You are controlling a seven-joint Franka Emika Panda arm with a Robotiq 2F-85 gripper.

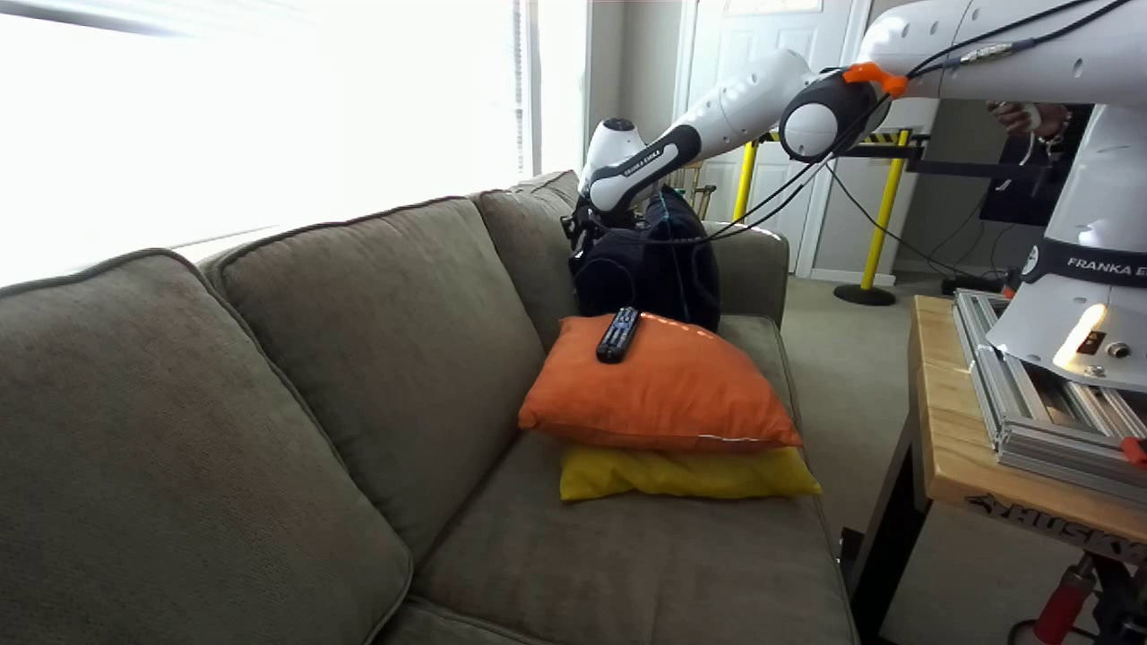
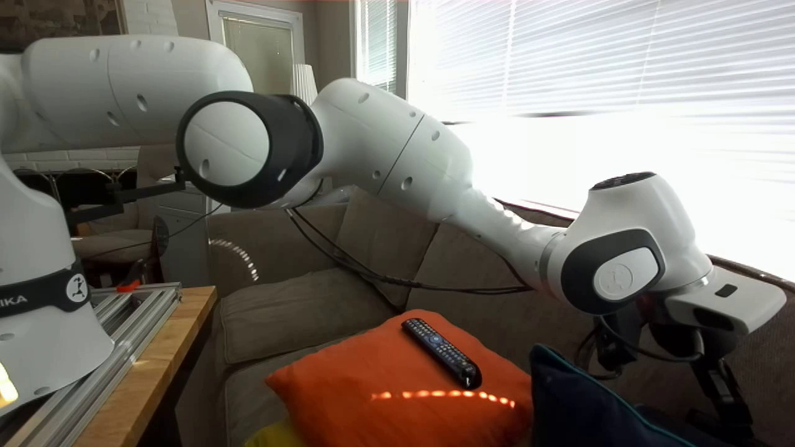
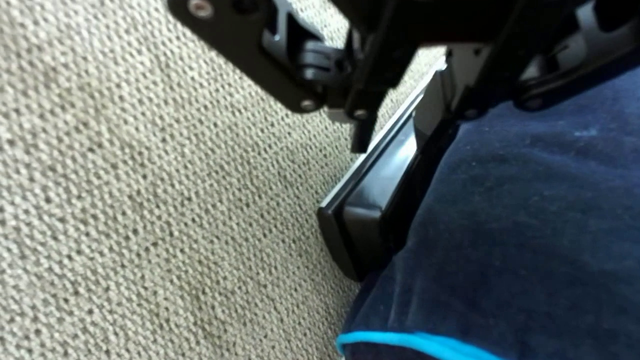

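Note:
In the wrist view, a glossy black slab-like object (image 3: 376, 180), apparently a remote, is wedged between the woven sofa back (image 3: 150, 210) and a navy cushion (image 3: 528, 210) with turquoise piping. My gripper is partly open around its upper portion. One of the fingers (image 3: 361, 135) is on the sofa-back side, close to the object's pale edge; the other finger is on the cushion side. Whether both touch it, I cannot tell. A second black remote (image 1: 618, 335) lies on the orange pillow (image 1: 677, 392). In exterior view 1, the wedged object is hidden.
A yellow pillow (image 1: 688, 473) lies under the orange one on the sofa seat. The nearer seat (image 1: 602, 570) is clear. My arm base stands on a wooden bench (image 1: 952, 419) beside the sofa, and cables hang beneath the arm.

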